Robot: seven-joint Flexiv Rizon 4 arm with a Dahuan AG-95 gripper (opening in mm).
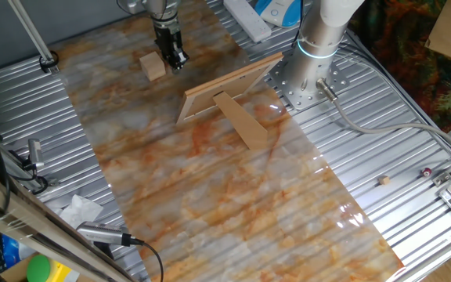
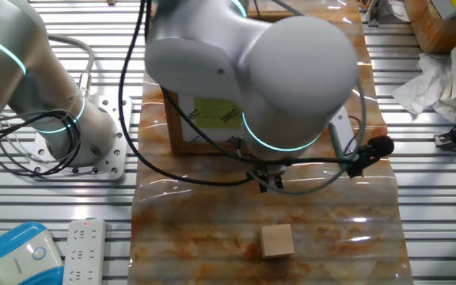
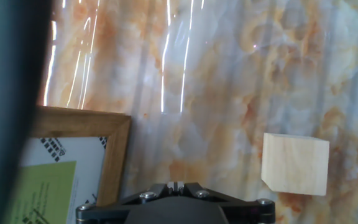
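Observation:
A pale wooden block (image 1: 153, 66) lies on the marbled mat, just left of my gripper (image 1: 178, 60) in exterior view 1. To the right of the gripper, a wooden picture frame (image 1: 229, 88) stands leaning on its back strut (image 1: 241, 121). From the wrist, the block (image 3: 295, 164) shows at lower right and the frame's corner (image 3: 117, 149) at lower left. Between them, at the bottom edge, my gripper has its fingertips together with nothing visible between them. In exterior view 2 the arm covers much of the frame (image 2: 182, 141); the block (image 2: 276, 241) is in the open.
The marbled mat (image 1: 210, 211) is bare in front of the frame. A power strip (image 1: 247, 19) and a blue-white device (image 1: 279, 11) sit beyond its edge near the robot base (image 1: 308, 74). A cabled camera (image 1: 104, 233) lies at the left edge.

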